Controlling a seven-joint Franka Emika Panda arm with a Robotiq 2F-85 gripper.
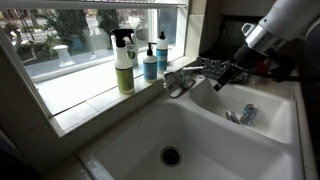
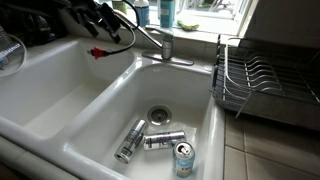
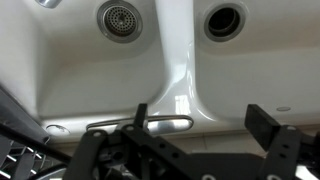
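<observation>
Over the divider of a white double sink, near the faucet, my gripper hangs empty. In the wrist view the gripper stands open, its fingers wide apart with the sink and faucet below. Several cans rest in one basin: an upright can, a can on its side and another leaning one. A sliver of a can shows at the wrist view's top edge. The other basin looks empty.
A spray bottle, a blue soap bottle and another pump bottle line the windowsill. A wire dish rack stands beside the basin with the cans. A cable with a red connector dangles from the arm.
</observation>
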